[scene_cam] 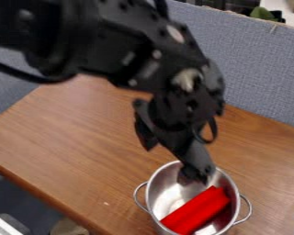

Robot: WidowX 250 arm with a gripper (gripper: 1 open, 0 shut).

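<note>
My black gripper (172, 149) hangs over the upper rim of a metal pot (162, 184) with two side handles, at the lower right of the camera view. Its fingers are apart, with nothing seen between them. In the pot lies a red cylindrical object (194, 210), resting diagonally.
The wooden table (63, 147) is clear to the left of the pot. A grey partition (260, 64) runs along the back. The table's edge is at the lower left, with white and dark items below it.
</note>
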